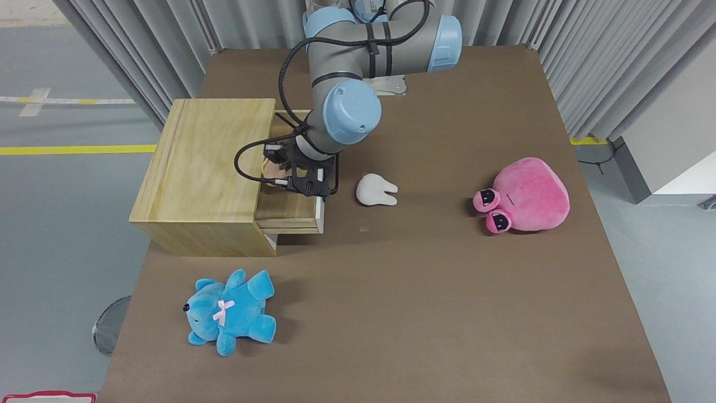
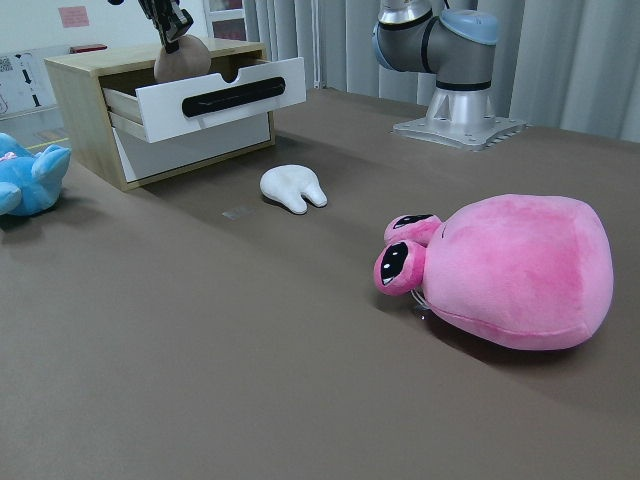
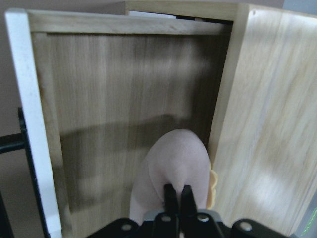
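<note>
A beige soft toy point(image 3: 166, 158) with a scalloped orange edge is pinched in my gripper, which holds it over the open drawer point(image 3: 99, 89) of the wooden cabinet point(image 1: 201, 161). In the left view the toy point(image 2: 182, 62) hangs at the drawer's top, behind its white front point(image 2: 220, 110) with black handle; whether it touches the drawer floor I cannot tell. In the front view the arm mostly hides it.
A white tooth-shaped plush point(image 1: 376, 190) lies right of the cabinet, a pink plush point(image 1: 527, 195) further right, a blue bear point(image 1: 231, 312) at the front left. The table's front middle is clear.
</note>
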